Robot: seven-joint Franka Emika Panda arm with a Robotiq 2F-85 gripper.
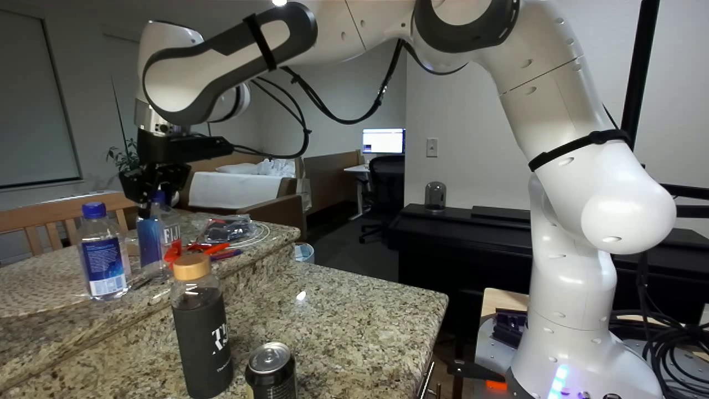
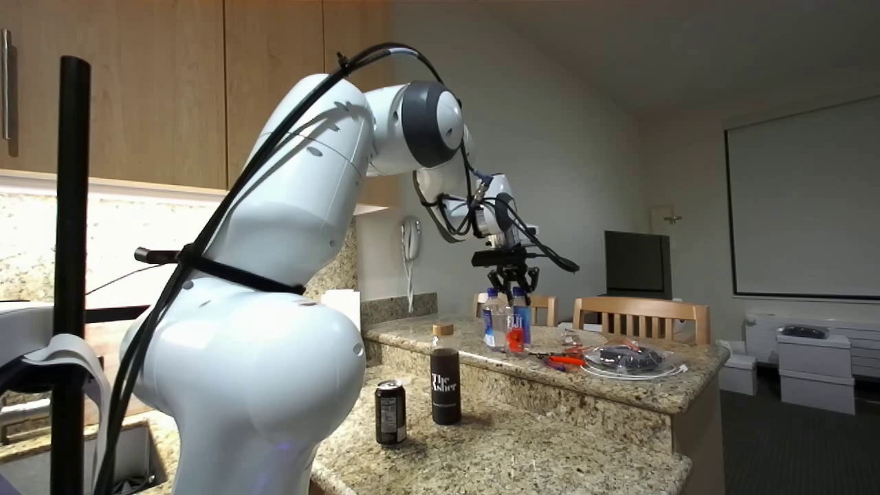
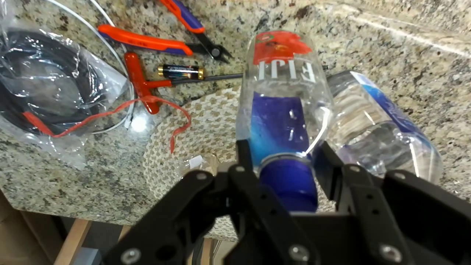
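My gripper is shut on a clear FIJI water bottle [image 3: 287,112] near its blue cap [image 3: 289,181], one finger on each side of the neck. In the wrist view the bottle's base points away from the gripper. Close beside it a second clear bottle [image 3: 379,128] shows partly, its cap hidden behind the gripper. From the first exterior view, that second bottle [image 1: 103,256] stands upright with a blue cap, left of the gripped bottle [image 1: 149,239]. Whether the held bottle touches the counter, I cannot tell.
Orange-handled pliers [image 3: 145,40], a red T-handled tool [image 3: 140,81], a battery [image 3: 181,71] and a bagged cable [image 3: 48,79] lie on the raised counter. A dark bottle [image 1: 203,332] and a black can [image 1: 271,372] stand on the lower counter, whose right side [image 1: 359,312] is clear.
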